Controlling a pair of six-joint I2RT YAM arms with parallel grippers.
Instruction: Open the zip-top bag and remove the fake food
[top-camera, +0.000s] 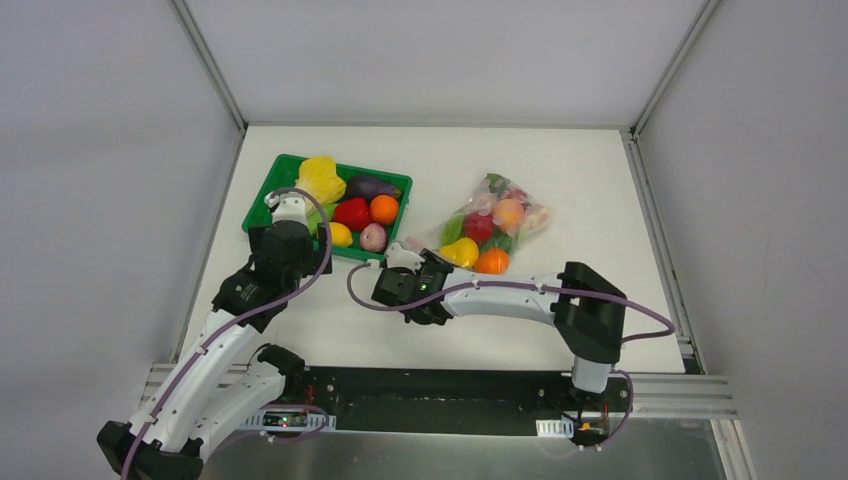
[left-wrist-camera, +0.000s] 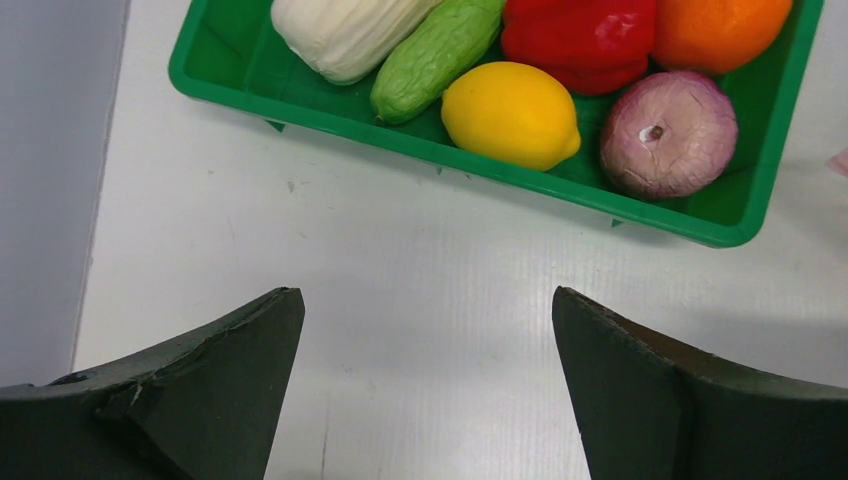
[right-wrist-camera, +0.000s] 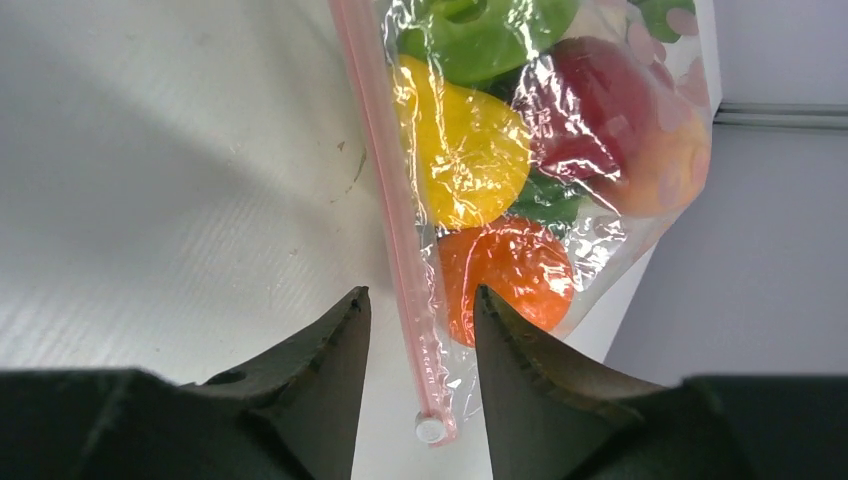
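A clear zip bag (top-camera: 510, 215) lies right of the table's middle, its pink zip strip (right-wrist-camera: 388, 190) running along one edge with a white slider (right-wrist-camera: 430, 429) at the near end. Through the film show a yellow fruit (right-wrist-camera: 470, 155), an orange one (right-wrist-camera: 510, 268), a dark red one (right-wrist-camera: 590, 105) and a green pepper (right-wrist-camera: 485, 35). My right gripper is open, and the strip passes between its fingers in that view; whether they touch it, I cannot tell. My left gripper stands open and empty in front of the green basket (left-wrist-camera: 400, 148).
Inside the basket sit several pieces of fake food, among them a lemon (left-wrist-camera: 510, 115), a purple onion (left-wrist-camera: 670, 133) and a red pepper (left-wrist-camera: 580, 40). Bare table (top-camera: 590, 200) lies right of the bag. The right arm covers part of the table in front of it.
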